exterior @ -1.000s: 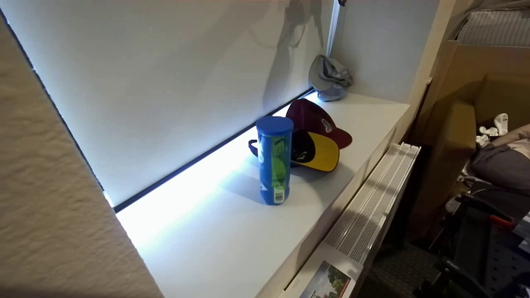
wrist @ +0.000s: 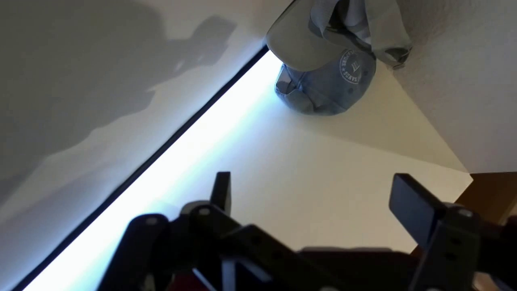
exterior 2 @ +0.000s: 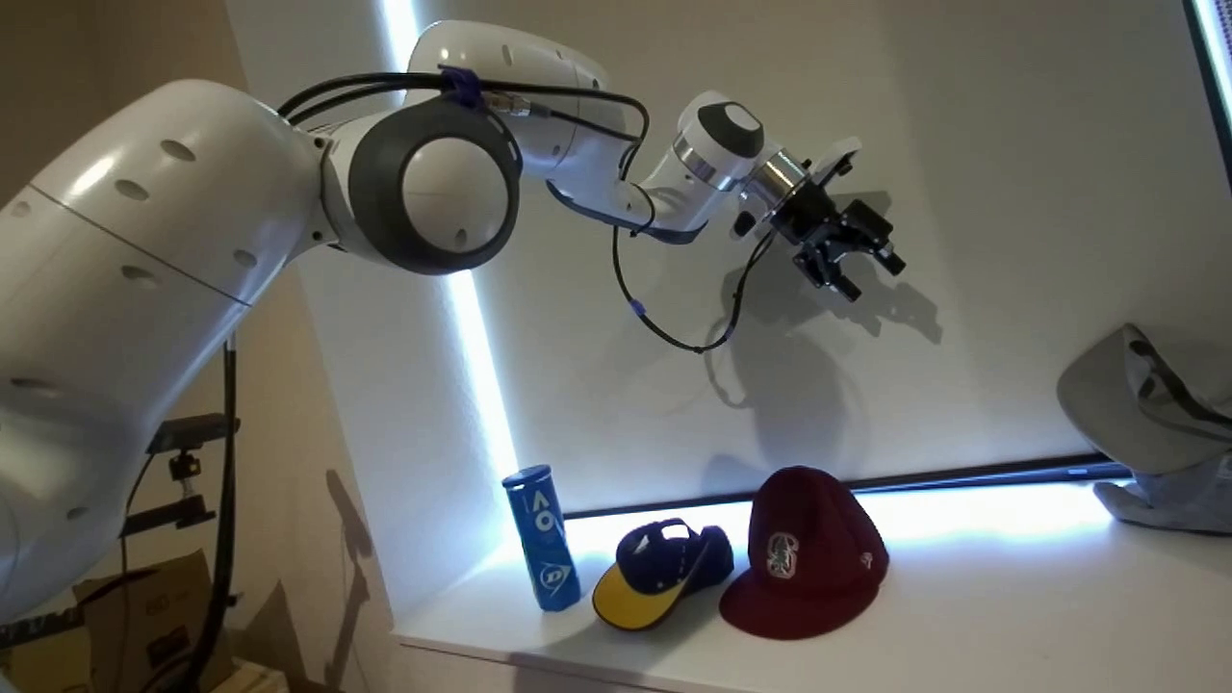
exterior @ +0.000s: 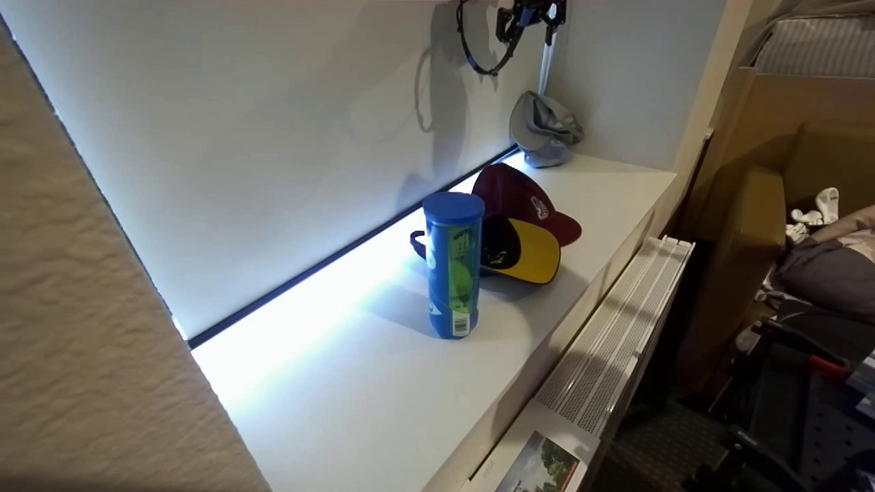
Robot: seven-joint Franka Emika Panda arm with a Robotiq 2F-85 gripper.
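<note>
High above the white sill, my gripper stands open, its fingers apart with nothing between them. In the wrist view the gripper spans bare sill, and a dark red patch shows under its lower parts. The maroon cap rests on the sill below, touching or close beside the navy cap with a yellow brim. A blue tube of tennis balls stands upright beside these caps. At the far corner, a grey cap lies on a blue-grey cap.
The white sill is clear in front of the tube and between the maroon cap and the far corner caps. A wall or blind rises close behind. A radiator runs below the sill's front edge.
My gripper has come down into the top of exterior view 1, where only a small tip showed before. Its shadow has shifted left on the wall. The caps and tube are unmoved.
</note>
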